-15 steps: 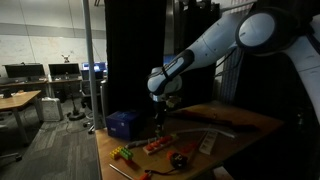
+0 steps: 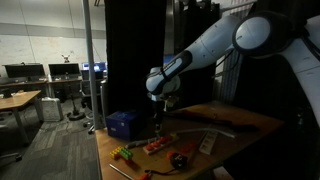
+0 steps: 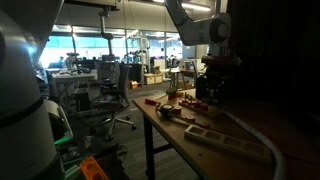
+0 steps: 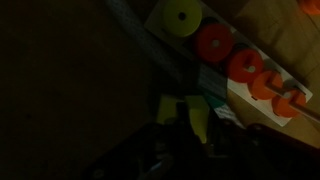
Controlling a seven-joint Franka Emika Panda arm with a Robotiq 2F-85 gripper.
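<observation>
Yellow shows in the wrist view at the fingers, as a piece [image 4: 198, 118] beside a dark finger; my gripper is shut on it, though its full shape is lost in the dark. Close by lies a pale wooden strip [image 4: 230, 88] bearing a yellow disc [image 4: 182, 17], red discs [image 4: 214, 42] and orange discs [image 4: 266, 85]. In exterior view 1 my gripper [image 2: 158, 104] points down over the table, just behind the red-topped strip [image 2: 158, 145]. Exterior view 2 has the gripper [image 3: 212, 88] low over the table's far part.
A blue box [image 2: 121, 124] stands left of the gripper. Green and yellow pieces [image 2: 122, 153] and a red-and-black item [image 2: 179, 160] lie near the front. A pale slotted bar [image 2: 208, 143] and a long grey tube [image 3: 250, 131] lie on the table [image 3: 225, 157].
</observation>
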